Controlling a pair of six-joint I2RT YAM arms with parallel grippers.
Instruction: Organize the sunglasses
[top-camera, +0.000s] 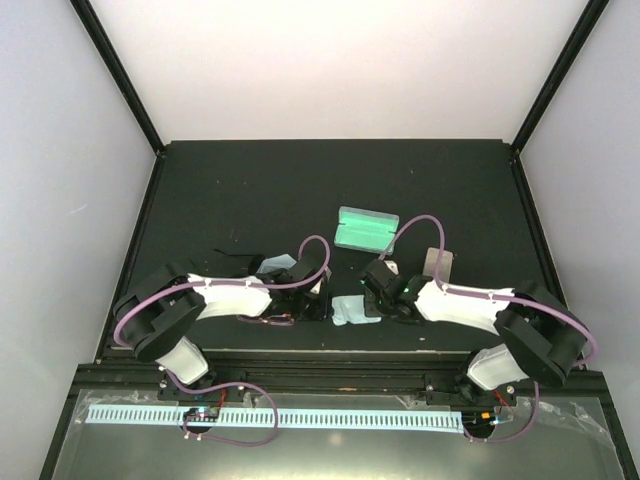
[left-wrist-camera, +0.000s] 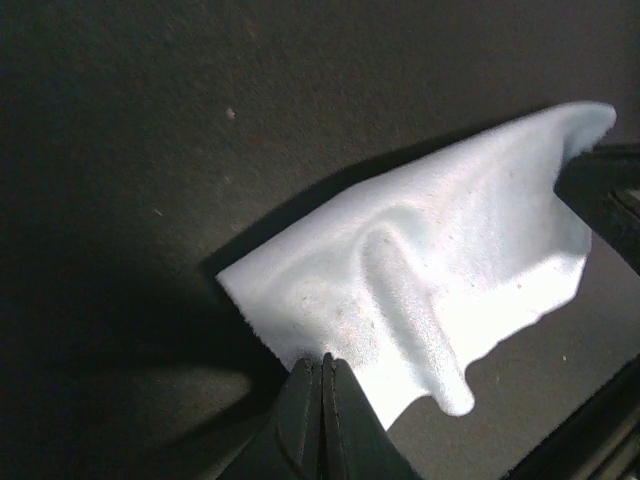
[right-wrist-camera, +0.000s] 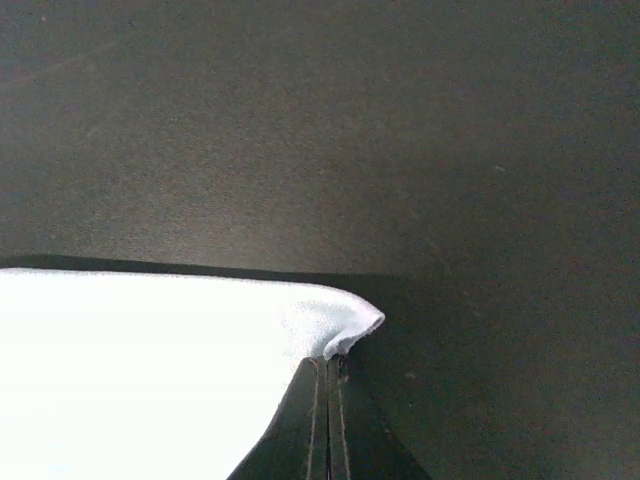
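A pale cloth (top-camera: 349, 310) lies on the black table between my grippers, with a raised wrinkle across it in the left wrist view. My left gripper is shut at the cloth's edge, with no fabric visible between its fingers. At the opposite corner, my right gripper is shut on the cloth, whose tip folds up at the fingertips. An open green case (top-camera: 366, 230) stands behind them. Thin dark pieces that look like sunglasses (top-camera: 237, 254) lie partly hidden by the left arm. Something pinkish (top-camera: 280, 320) shows beneath that arm.
Another pale, cloth-like item (top-camera: 277, 263) sits just behind the left arm. A tan flat object (top-camera: 439, 263) lies behind the right arm. The table's rear half is otherwise clear, and its front edge runs close to both grippers.
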